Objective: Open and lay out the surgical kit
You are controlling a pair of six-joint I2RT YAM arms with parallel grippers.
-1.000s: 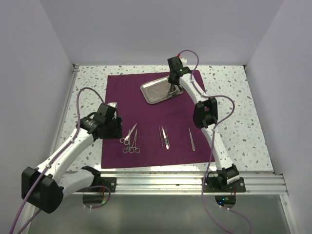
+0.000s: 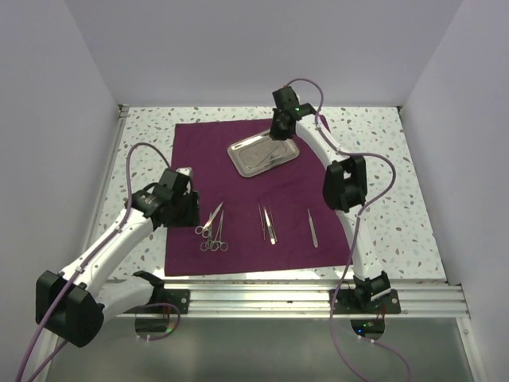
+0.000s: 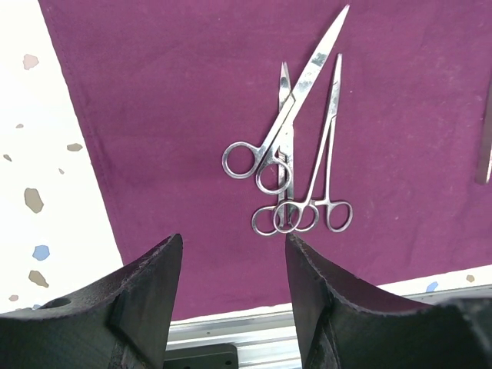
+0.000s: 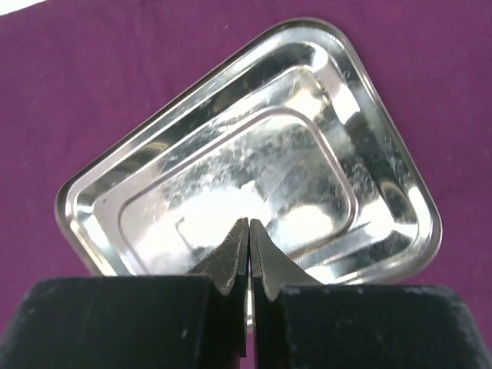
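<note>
The shiny metal tray (image 2: 246, 165) lies flat and at an angle on the purple cloth (image 4: 92, 92). Over its inside my right gripper is shut, fingertips together, with nothing seen between them; contact with the tray floor cannot be told. The fingers hide part of the near rim. My left gripper stands open and empty near several ringed instruments: scissors (image 3: 311, 73) lie across a smaller pair (image 3: 285, 81), with a clamp (image 3: 333, 108) at their right. Slim instruments (image 2: 269, 225) lie mid-cloth, and a scalpel-like tool (image 2: 312, 228) lies alone on the right.
Speckled white table (image 2: 378, 191) borders the cloth, with bare room on its right. A metal rail (image 2: 262, 290) runs along the front edge. The cloth between tray and instruments is clear.
The tray has shifted slightly toward the front and left, turning a little. My right gripper has moved slightly back and left over it. The left arm stays almost still.
</note>
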